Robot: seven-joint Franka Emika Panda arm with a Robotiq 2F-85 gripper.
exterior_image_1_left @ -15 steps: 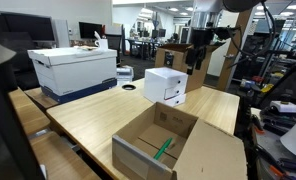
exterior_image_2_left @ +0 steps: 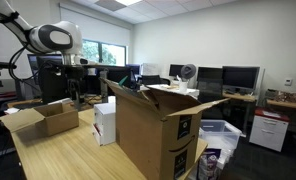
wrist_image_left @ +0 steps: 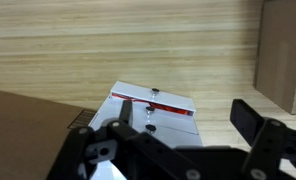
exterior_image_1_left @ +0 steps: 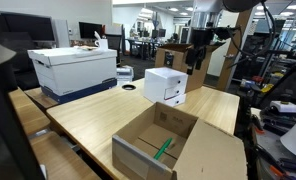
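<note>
My gripper (exterior_image_1_left: 195, 62) hangs in the air, pointing down, above the white box (exterior_image_1_left: 165, 86) on the table. In the wrist view its two dark fingers stand wide apart at the lower edge, and no object shows between them. Below the gripper lies a white surface (wrist_image_left: 168, 132) with a red strip and small dark round spots. An open cardboard box (exterior_image_1_left: 137, 139) at the table's front holds a green item (exterior_image_1_left: 163, 149), lying slanted inside.
A tall cardboard box (exterior_image_2_left: 166, 135) stands close to the white box. A white storage box with a white lid sits at the back left. Bare wooden tabletop (exterior_image_1_left: 98, 115) stretches between them and the open box.
</note>
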